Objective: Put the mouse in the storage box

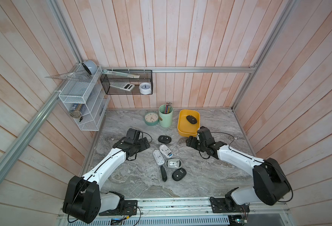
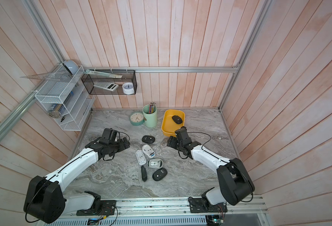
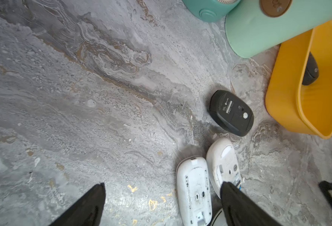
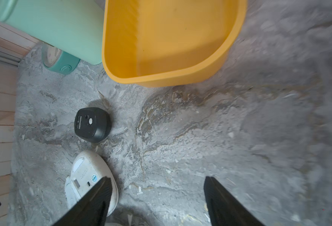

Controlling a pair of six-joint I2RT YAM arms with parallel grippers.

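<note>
A black mouse (image 1: 191,119) lies inside the yellow storage box (image 1: 184,132) at the back; the left wrist view shows this mouse (image 3: 310,70) too. On the table in front of the box are another black mouse (image 1: 164,139), two white mice (image 1: 165,151) side by side, a grey-and-white mouse (image 1: 173,163) and a dark rounded mouse (image 1: 179,174). My left gripper is open above the table, left of the mice, nothing between its fingers. Just in front of the box hangs my right gripper, open and empty.
A narrow black object (image 1: 163,173) lies beside the front mice. Behind the mice stand a green pen cup (image 1: 165,118) and a round clock (image 1: 151,118), close to the box. A black wire shelf (image 1: 126,81) hangs above. The table's right side is clear.
</note>
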